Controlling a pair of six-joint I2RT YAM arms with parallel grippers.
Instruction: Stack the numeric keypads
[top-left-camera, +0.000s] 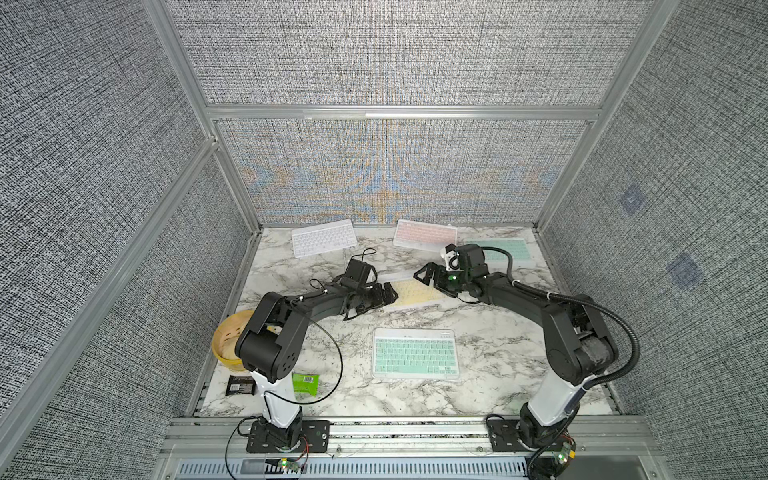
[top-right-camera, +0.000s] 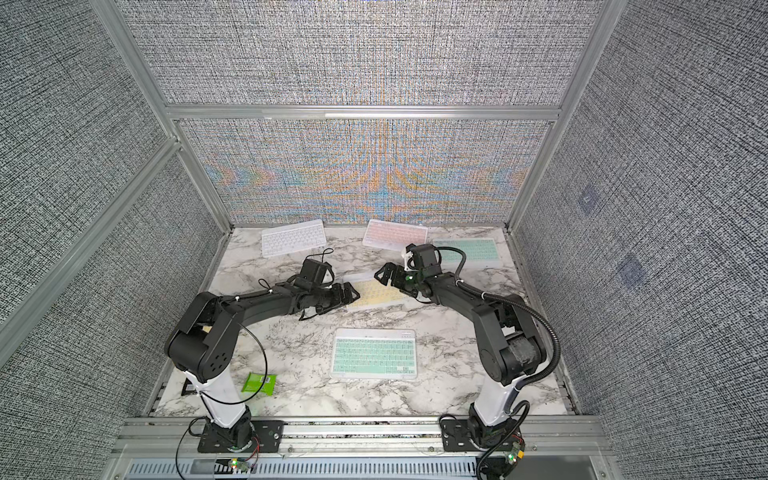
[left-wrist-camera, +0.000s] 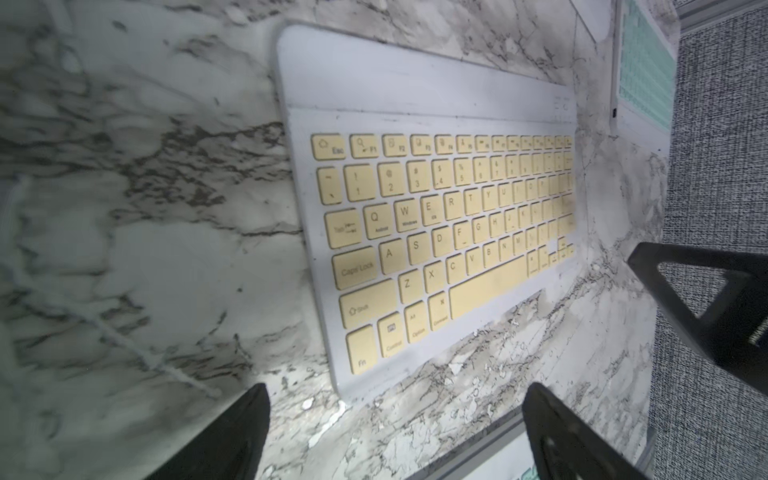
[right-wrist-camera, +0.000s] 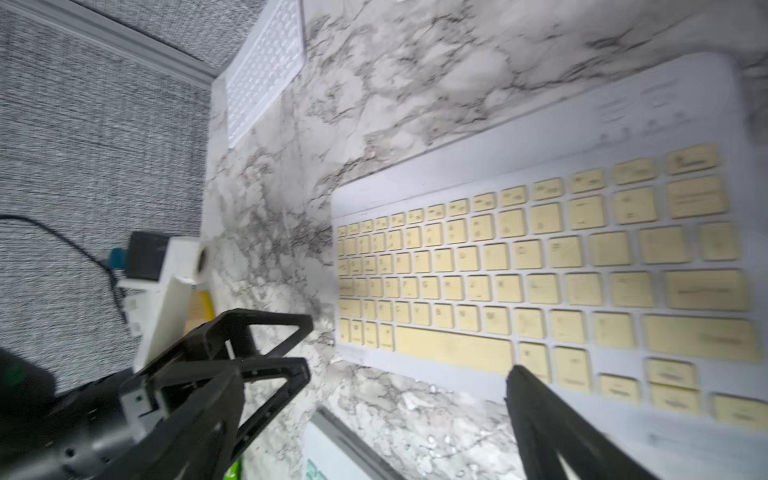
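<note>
A white keyboard with yellow keys (top-left-camera: 416, 293) lies flat at mid-table between my two grippers. My left gripper is open just off its left end, with nothing between the fingers. Over its right part hangs my right gripper, also open and empty. Nearer the front, a keyboard with mint keys (top-left-camera: 415, 353) rests alone on the table. Along the back are a white keyboard (top-left-camera: 324, 238), a pink-keyed keyboard (top-left-camera: 425, 234) and a second mint keyboard (top-left-camera: 502, 250), partly covered by the right arm in the top views.
Left of the left arm stands a yellow bowl (top-left-camera: 232, 340), partly hidden. A green packet (top-left-camera: 305, 384) and a dark packet (top-left-camera: 240, 385) lie by the left arm's base. Bare marble shows around the front mint keyboard.
</note>
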